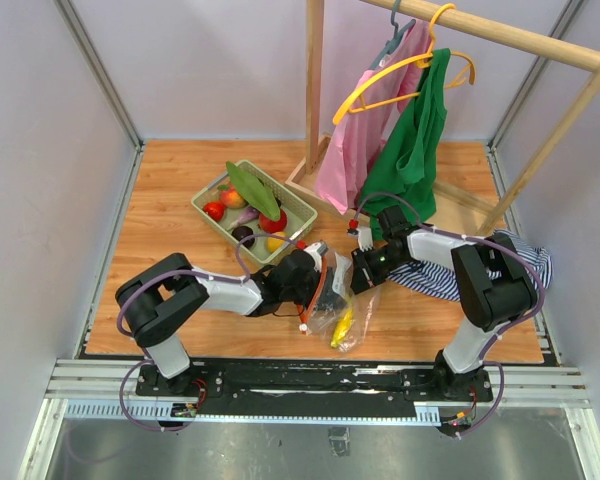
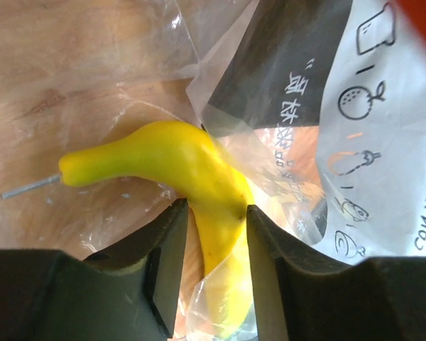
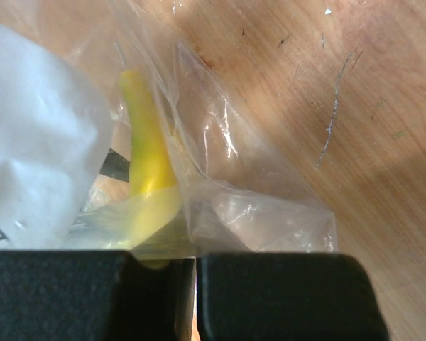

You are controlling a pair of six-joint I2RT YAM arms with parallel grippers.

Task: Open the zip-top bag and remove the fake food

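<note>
The clear zip top bag lies on the wooden floor between the grippers, printed on white and black. A yellow fake banana is in it, seen close in the left wrist view and through plastic in the right wrist view. My left gripper is part open at the banana, fingertips around its middle; whether it touches is unclear. My right gripper is shut at the bag's edge; whether thin plastic sits between its fingers cannot be told.
A basket of fake produce stands behind the left arm. A wooden rack with hanging pink and green cloths is at the back right, a striped cloth under the right arm. The floor at far left is clear.
</note>
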